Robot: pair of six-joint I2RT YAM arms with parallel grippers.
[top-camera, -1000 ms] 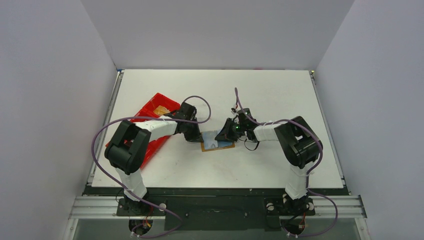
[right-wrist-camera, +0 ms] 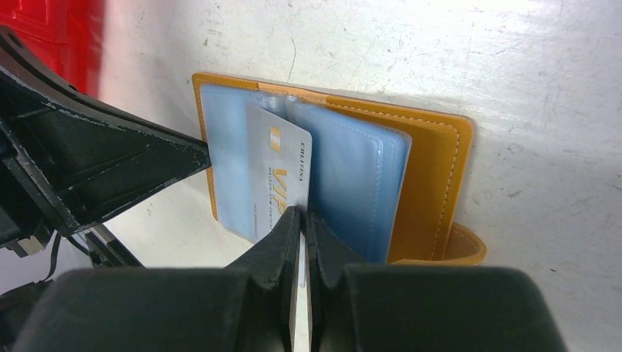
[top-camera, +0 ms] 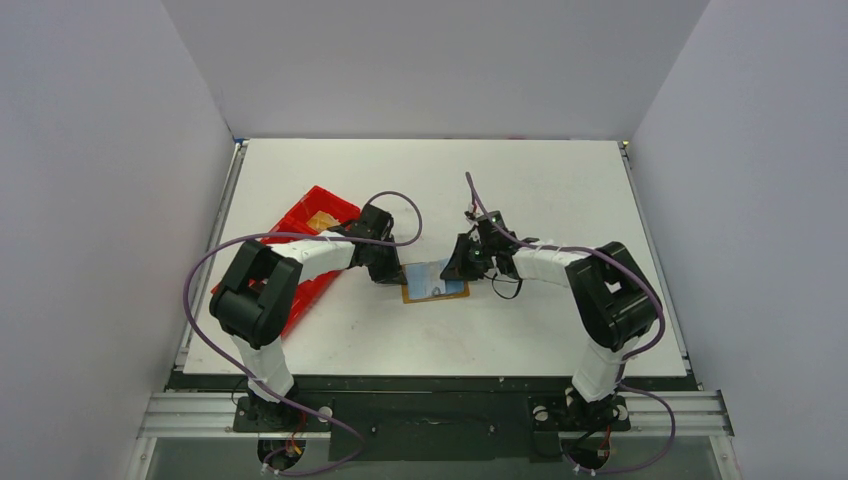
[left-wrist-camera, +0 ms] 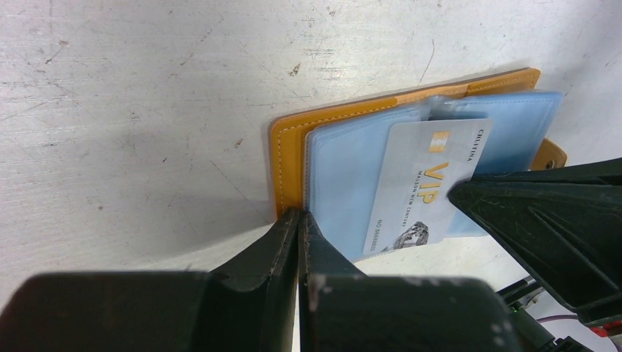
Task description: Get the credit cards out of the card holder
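The open card holder (top-camera: 409,297) has an orange-brown cover and blue sleeves, and lies flat on the table. A silver VIP card (left-wrist-camera: 429,180) lies on top of the open sleeves. My right gripper is shut on that card's edge, its tips against the fold in the sleeves. At the holder's left edge my left gripper stands shut, its tips touching the cover and sleeve border; whether it pinches that edge I cannot tell. The card's lower part is hidden behind the right fingers in the right wrist view.
A red tray (top-camera: 316,288) with compartments sits at the left, partly under the left arm, with an orange-brown item (top-camera: 321,221) inside. White table (top-camera: 500,345) is clear in front of and behind the holder. Both grippers are close together above the holder.
My right gripper has moved slightly right, away from the left gripper, and the VIP card has slid with it across the sleeve. The left arm and the holder's left edge have stayed put.
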